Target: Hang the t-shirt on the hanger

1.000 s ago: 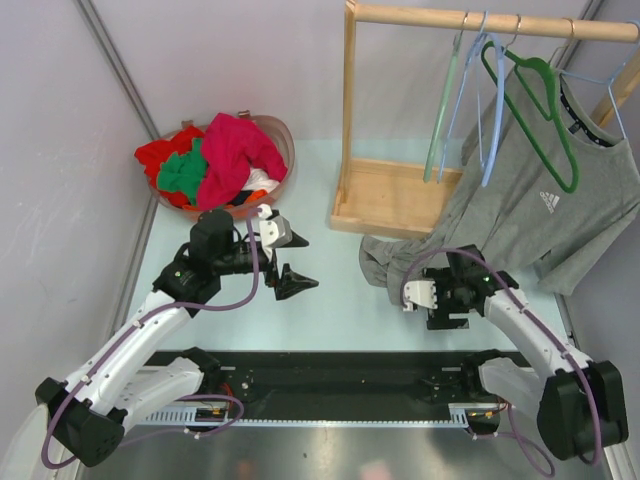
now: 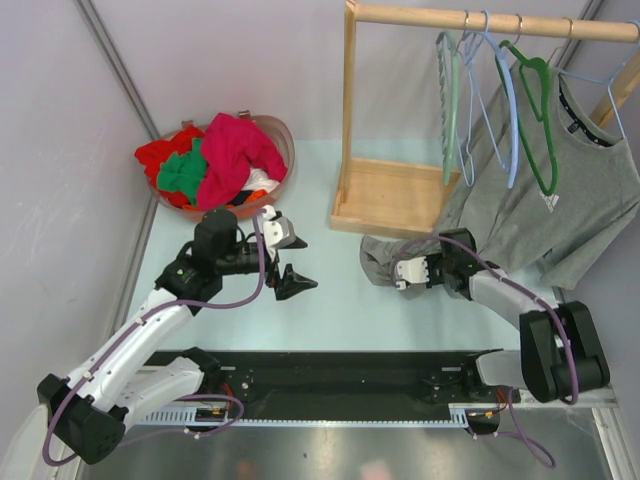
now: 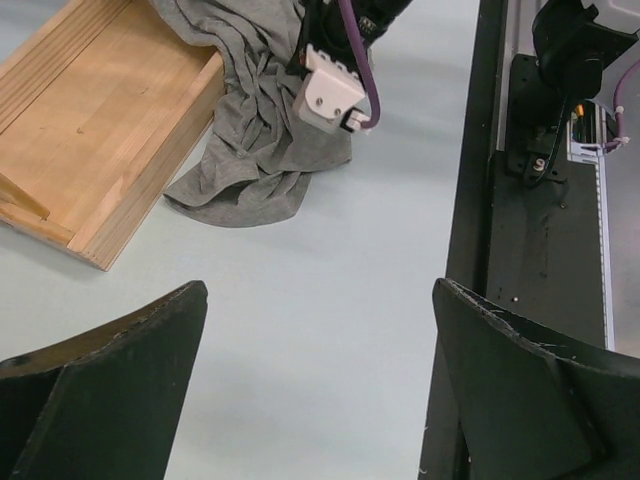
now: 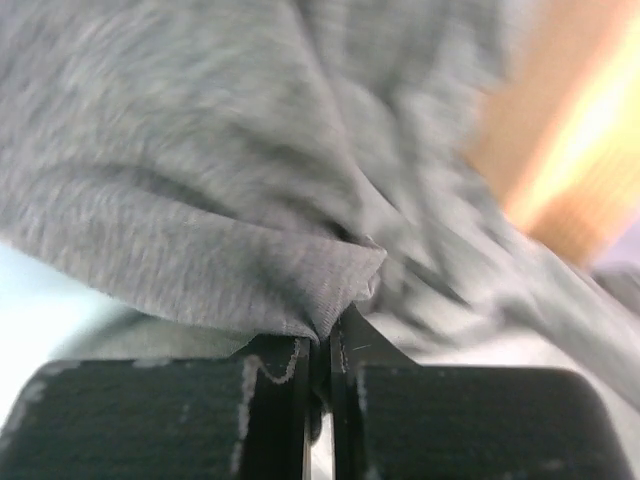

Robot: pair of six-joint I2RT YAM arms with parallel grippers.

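A grey t-shirt [image 2: 580,190] hangs at the right end of the wooden rail, its lower part bunched on the table, as also seen in the left wrist view [image 3: 250,150]. My right gripper [image 2: 430,268] is shut on that bunched fabric, and a fold of it [image 4: 250,250] fills the right wrist view above the fingers. My left gripper [image 2: 298,262] stands open over the table, left of the shirt, with nothing between its fingers.
Several hangers [image 2: 542,110] hang from the rail [image 2: 410,14] above a wooden base [image 2: 390,197]. A basket of clothes [image 2: 224,175] is at the back left. The table's front middle is clear.
My right gripper has moved toward the back onto the grey fabric and closed on it. The hangers have swung a little. The left arm is almost unchanged.
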